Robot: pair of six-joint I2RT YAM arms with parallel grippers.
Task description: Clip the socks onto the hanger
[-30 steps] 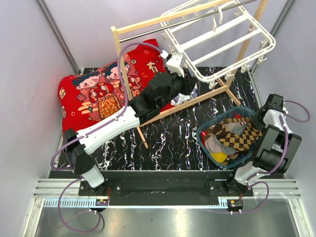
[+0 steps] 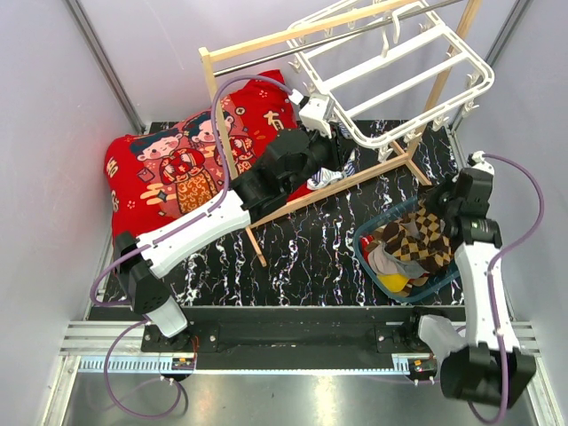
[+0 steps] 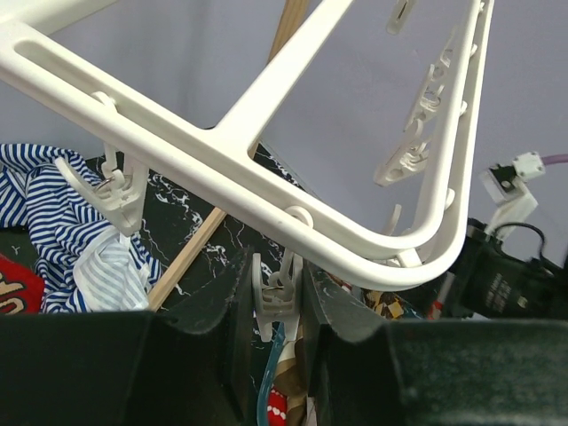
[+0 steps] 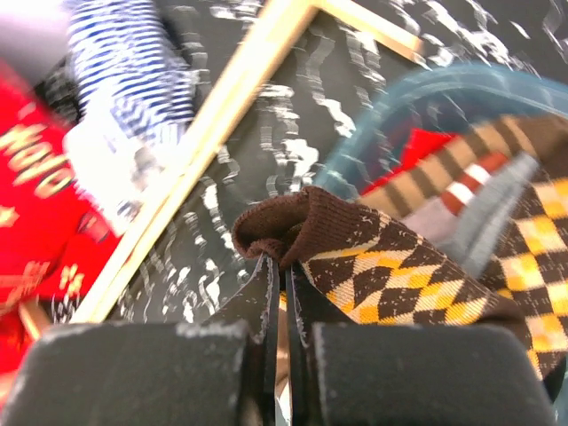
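A brown and yellow checkered sock (image 4: 390, 266) is pinched by its brown cuff in my right gripper, which is shut on it above the basket. Its lower part trails over the other socks. On the left, my left gripper is shut on a white clip (image 3: 277, 293) hanging from the front bar of the white hanger (image 2: 390, 67). The clip sits upright between the black fingers. Another clip (image 3: 111, 182) hangs farther left on the same bar, and several more line the right side.
The blue basket (image 2: 363, 257) holds several other socks, among them a grey one (image 2: 390, 262). A wooden rack (image 2: 355, 180) supports the hanger. Red cushions (image 2: 169, 177) and a striped cloth (image 3: 67, 222) lie behind at left. Dark marbled floor (image 2: 311, 253) is clear between.
My right gripper has risen out of the basket and swung left.
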